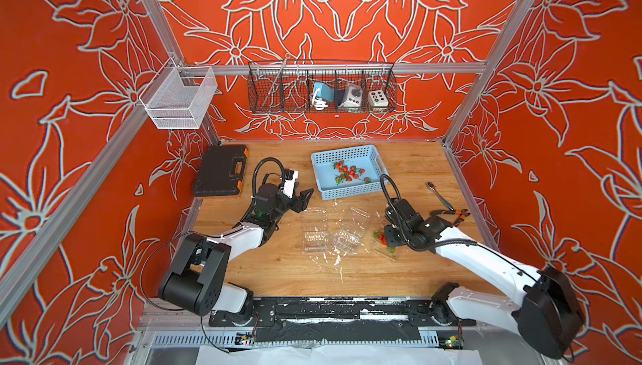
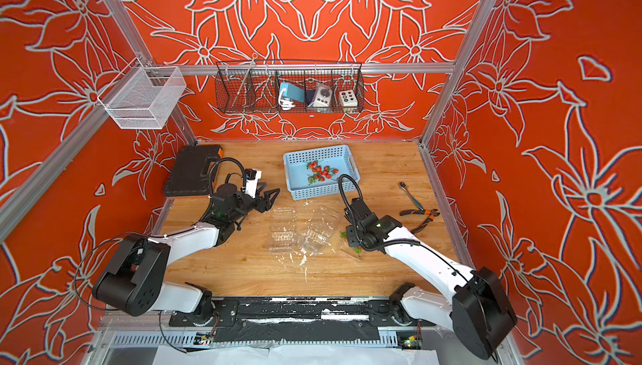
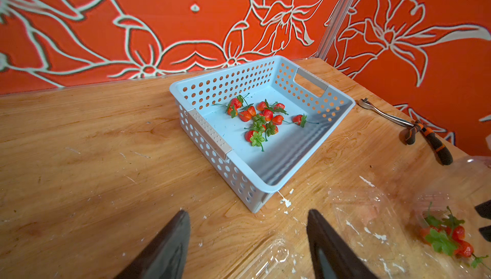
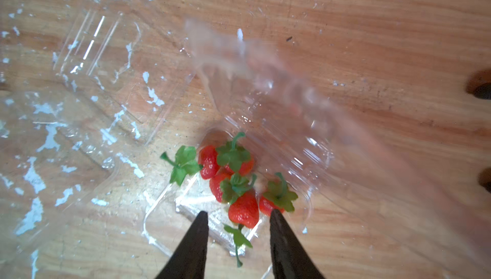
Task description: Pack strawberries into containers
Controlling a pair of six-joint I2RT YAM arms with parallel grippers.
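Over one clear plastic container (image 4: 189, 210), my right gripper stands open, its fingers apart and nothing seen held. Several strawberries (image 4: 243, 208) with green leaves lie inside that container, and its clear lid (image 4: 307, 141) stands raised at the right in the right wrist view. My left gripper is open and empty in front of the blue basket (image 3: 301, 165). More strawberries (image 3: 267, 114) lie on the basket's floor. Two other clear containers, one at the upper left (image 4: 107, 49), lie open on the table in the right wrist view.
Pliers (image 1: 454, 214) and a ratchet (image 1: 439, 196) lie at the right of the table. A black case (image 1: 220, 169) is at the far left. Wire shelf (image 1: 322, 91) hangs on the back wall. Bare wood lies between case and basket.
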